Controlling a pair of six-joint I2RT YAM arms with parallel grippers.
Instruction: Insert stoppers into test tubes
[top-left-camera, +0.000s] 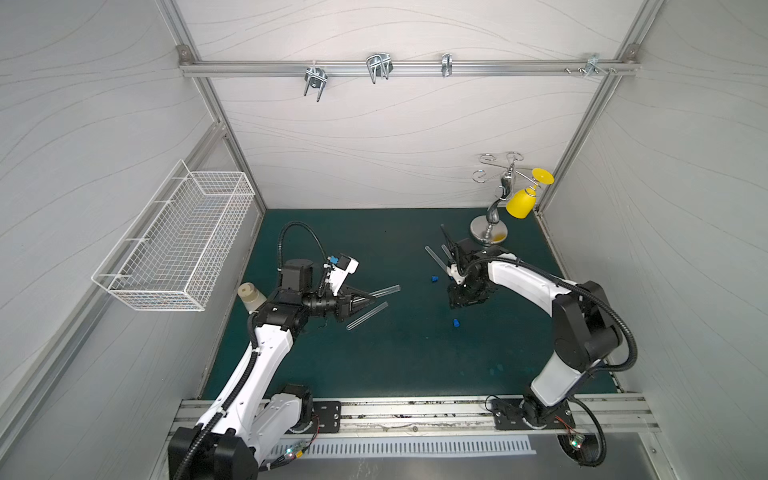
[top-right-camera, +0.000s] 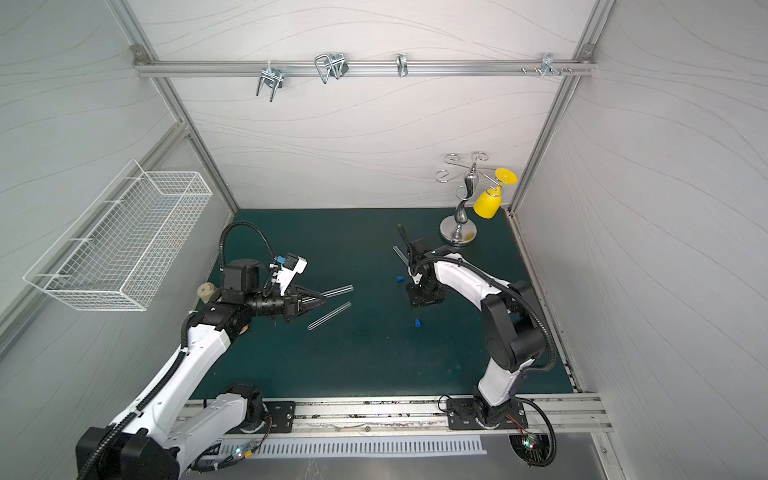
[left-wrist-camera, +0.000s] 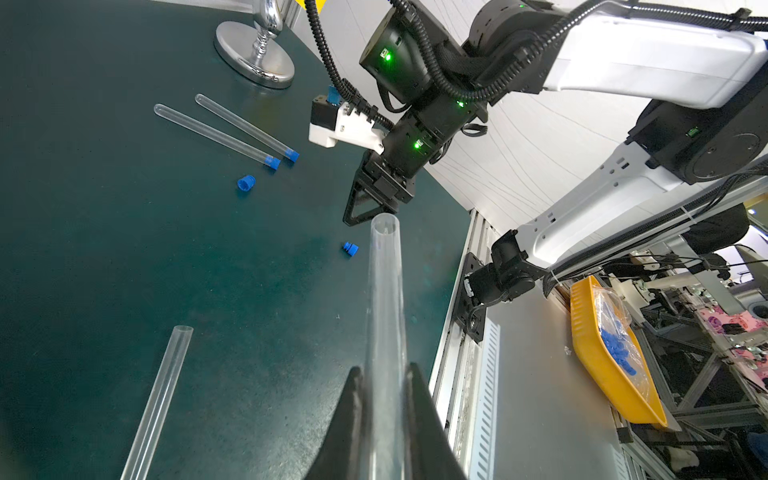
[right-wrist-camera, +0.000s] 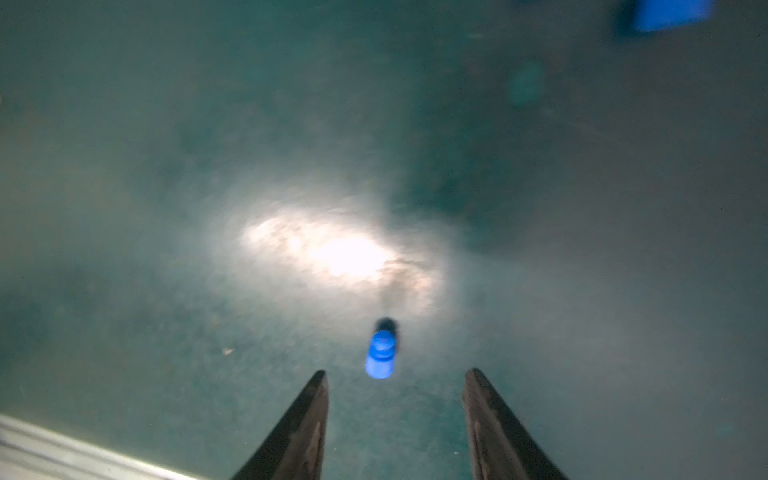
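Note:
My left gripper is shut on a clear test tube (left-wrist-camera: 385, 280), whose open end points away from the fingers. Another bare tube (left-wrist-camera: 162, 392) lies on the table beside it. Farther off, two tubes (left-wrist-camera: 214, 138) lie with blue stoppers (left-wrist-camera: 273, 162) in their ends. One loose blue stopper (left-wrist-camera: 246, 183) rests near those. A second loose stopper (right-wrist-camera: 381, 356) lies on the table just ahead of my right gripper, which stands open, its fingers (right-wrist-camera: 308, 416) apart and empty. In the top left view that stopper (top-left-camera: 456, 323) is clear of the right gripper.
A chrome stand (top-left-camera: 489, 229) holding a yellow cup (top-left-camera: 521, 203) occupies the back right. At the left edge is a beige cup-like object (top-left-camera: 251, 297), partly behind the left arm. A white wire basket (top-left-camera: 180, 240) hangs on the left wall. The table's middle front is bare.

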